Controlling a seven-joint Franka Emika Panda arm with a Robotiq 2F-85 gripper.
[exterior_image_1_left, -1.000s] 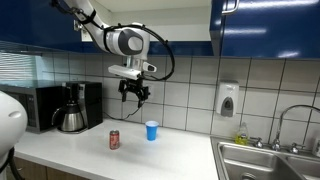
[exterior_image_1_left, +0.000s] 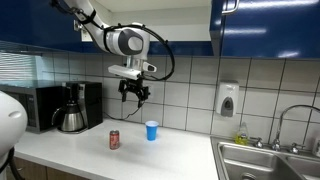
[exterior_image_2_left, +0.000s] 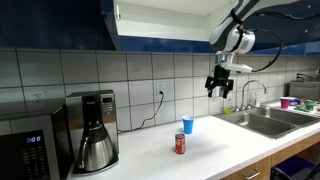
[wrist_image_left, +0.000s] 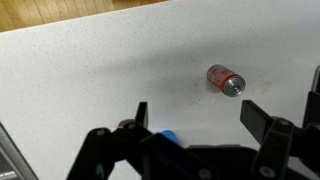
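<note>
A red can (exterior_image_1_left: 114, 139) with a metal top stands upright on the white counter (exterior_image_1_left: 180, 158). Behind it and a little to the right in exterior view 1 is a blue cup (exterior_image_1_left: 151, 131). My gripper (exterior_image_1_left: 134, 98) hangs well above the counter, touching neither of them. Seen from the wrist, the fingers (wrist_image_left: 141, 115) stand wide apart with counter and an edge of the blue cup showing between them. The can (wrist_image_left: 226, 80) lies beyond the fingertips in that view, while the cup (wrist_image_left: 170, 136) is mostly covered by the gripper body.
A steel coffee pot (exterior_image_2_left: 97, 148) and coffee maker stand beside a microwave (exterior_image_2_left: 27, 151) at one end. A steel sink (exterior_image_1_left: 252, 162) is at the other, with a soap bottle (exterior_image_1_left: 242, 134) behind it. Around the can the counter is clear.
</note>
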